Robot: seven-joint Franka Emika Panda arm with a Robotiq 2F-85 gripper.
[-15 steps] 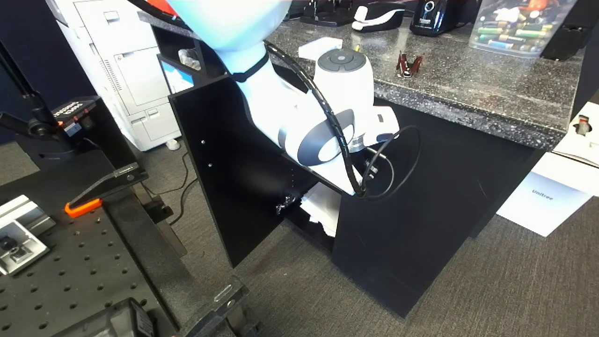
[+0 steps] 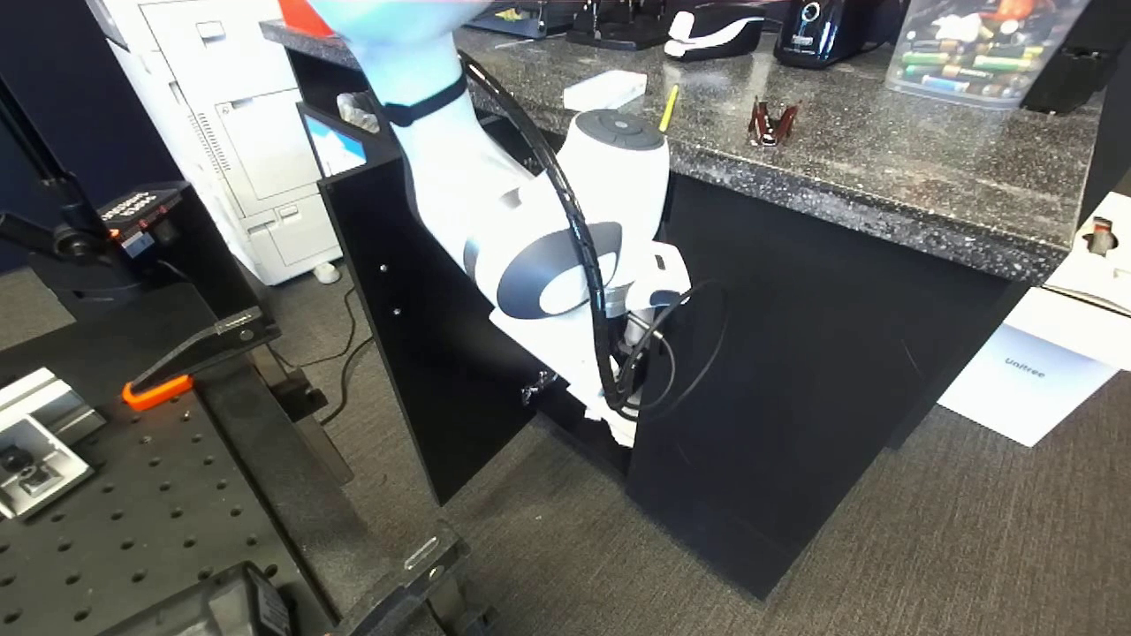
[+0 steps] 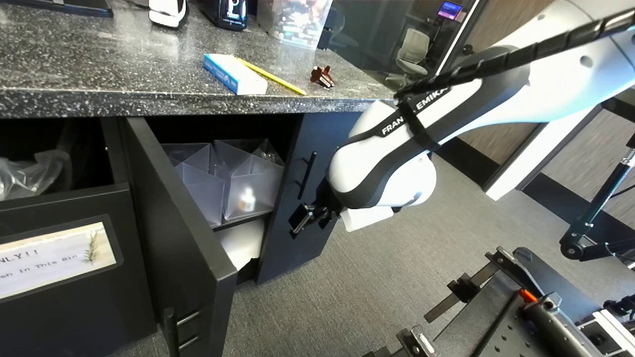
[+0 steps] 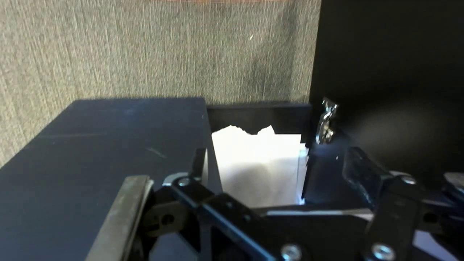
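Observation:
My gripper is open with nothing between its fingers. In exterior view 2 the gripper (image 3: 304,219) hangs in front of the shut cabinet door (image 3: 318,134), below its black handle (image 3: 307,175). The other door (image 3: 178,226) stands swung out, showing clear plastic bins (image 3: 253,187) on a shelf with a small white bottle (image 3: 247,199) in one. Below the shelf lies white paper (image 3: 242,241); from the wrist, this paper (image 4: 261,174) shows beyond the fingers, between the two doors. The arm hides the gripper in exterior view 1.
Over the cabinet, the stone countertop (image 3: 149,74) holds a blue-and-white box (image 3: 235,74), a yellow pencil (image 3: 274,77) and a brown staple remover (image 3: 322,77). A metal hinge (image 4: 326,121) sits by the open door. Open carpet lies in front; a black perforated table (image 2: 127,509) stands across from the cabinet.
In exterior view 1 the arm has shifted left and its lower end has come down, now covering much of the white paper at the cabinet opening. The doors have not moved.

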